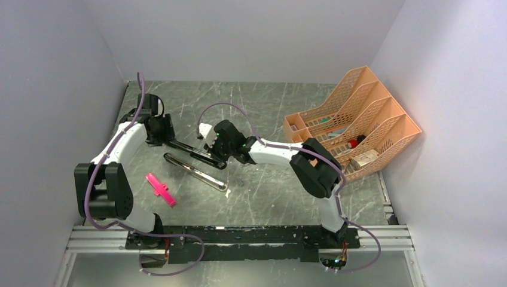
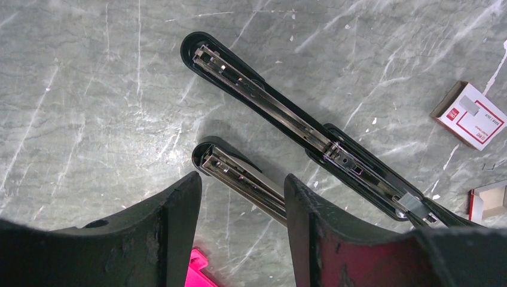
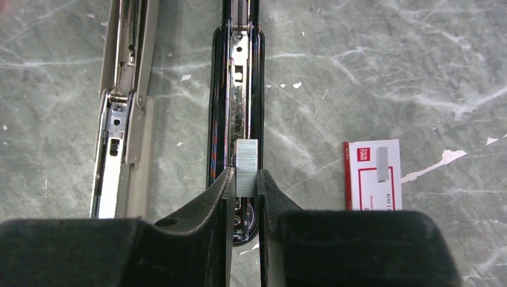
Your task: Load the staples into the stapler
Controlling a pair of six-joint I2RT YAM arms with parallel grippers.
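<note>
The black stapler (image 3: 213,101) lies opened out flat, its channel facing up. My right gripper has its fingertips on both sides of a silver staple strip (image 3: 246,156), which sits over the lower part of the stapler's channel. Whether the strip rests in the channel cannot be told. In the left wrist view, the strip (image 2: 411,202) shows at the stapler's right end, beside the right fingertips. My left gripper is part open and empty, near the stapler's far-left end in the top view. A grey stapler (image 1: 197,173), also opened, lies alongside.
A white-and-red staple box (image 3: 373,185) lies right of the black stapler, and an open box part (image 2: 491,203) is near it. A pink tool (image 1: 160,189) lies at the front left. An orange organizer (image 1: 388,131) fills the right side.
</note>
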